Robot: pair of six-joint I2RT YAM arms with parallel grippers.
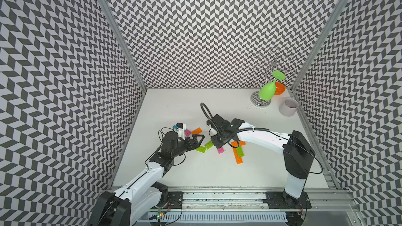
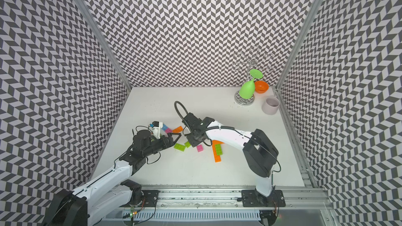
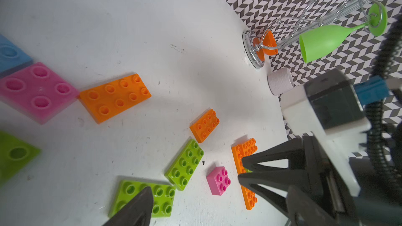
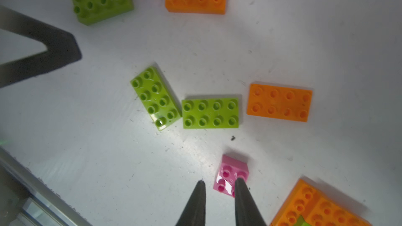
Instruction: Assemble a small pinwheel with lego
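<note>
In the right wrist view, two lime bricks (image 4: pixel 210 113) lie almost corner to corner, with an orange brick (image 4: pixel 279 102) to their right. Below them is a small pink brick (image 4: pixel 229 175) on the table. A group of orange bricks (image 4: pixel 307 203) with a lime brick (image 1: pixel 240 152) touching it lies right of that. My right gripper hangs over the pink brick, its fingers slightly apart with nothing held. My left gripper is open; its fingers stand wide apart and empty, and one reaches beside the nearer lime brick (image 3: pixel 144 196).
At the left lie an orange brick (image 3: pixel 115 97), a pink brick (image 3: pixel 37 90) and a blue one (image 3: pixel 12 56). A green cup (image 1: pixel 268 90) on a wire stand and a grey mug (image 1: pixel 288 107) occupy the back right. Both arms are close together; the front table is clear.
</note>
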